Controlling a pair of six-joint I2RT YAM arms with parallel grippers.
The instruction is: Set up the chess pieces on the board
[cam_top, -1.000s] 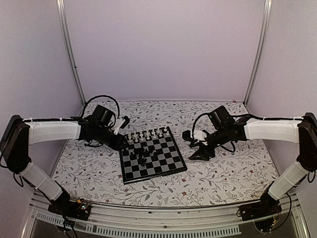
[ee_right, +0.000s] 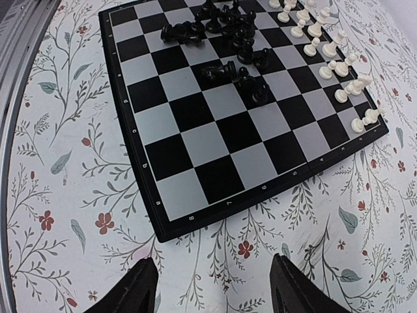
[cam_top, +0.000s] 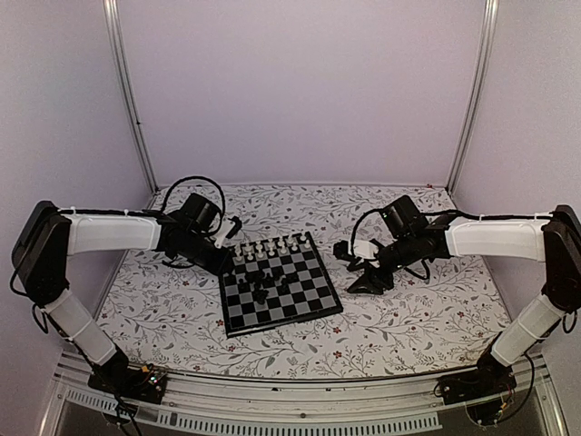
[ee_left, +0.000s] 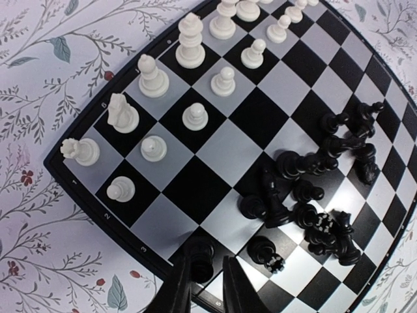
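Observation:
The chessboard [cam_top: 304, 304] lies mid-table. White pieces, including a king [ee_left: 190, 49] and rook [ee_left: 81, 151], stand in rows along one side. Black pieces, such as a fallen one [ee_right: 218, 72], lie or stand clustered mid-board. My left gripper is at the board's left edge, shut on a dark chess piece [ee_left: 201, 254], seen between its fingertips. My right gripper is open over the cloth beside the board's right edge, with nothing between its fingers.
The floral tablecloth [cam_top: 399, 336] is clear around the board, with free room at front and back. Pale walls [cam_top: 300, 109] enclose the back and sides.
In the top view my left arm has moved slightly rightward. The right arm and the pieces show little visible change.

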